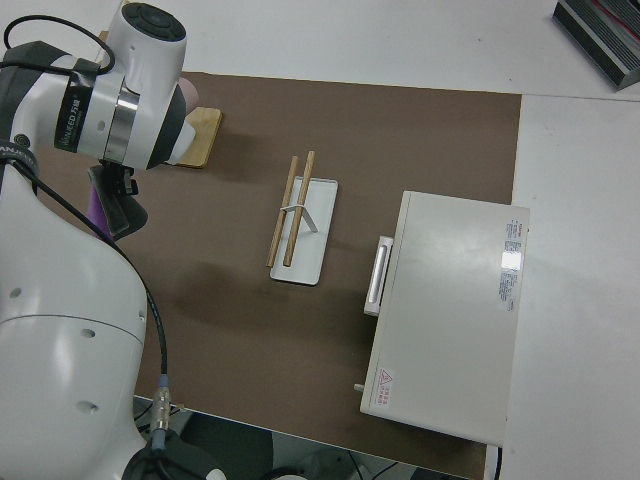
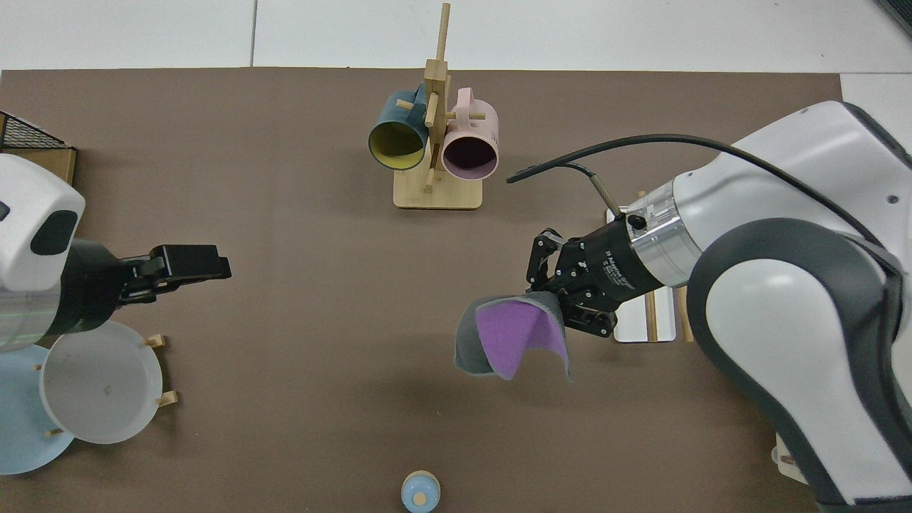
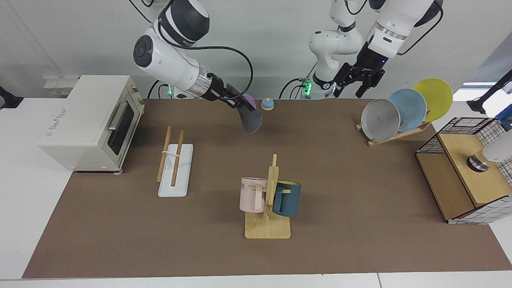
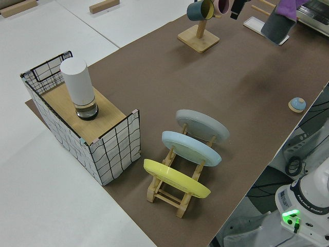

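Observation:
A grey and purple cloth (image 2: 519,336) hangs from my right gripper (image 2: 556,301), which is shut on it, over the middle of the mat; in the camera left view it appears as a dark grey drape (image 3: 250,120). My left gripper (image 2: 197,266) is at the left in the top view, near the plates, apart from the cloth; whether its fingers are open or shut is hard to tell.
A mug tree (image 2: 436,195) with two mugs stands at the back, a plate rack (image 3: 393,137) with plates and a wire-sided shelf (image 3: 451,192) to one side, a white board (image 1: 313,260) with two rods and a white appliance (image 1: 450,320) to the other.

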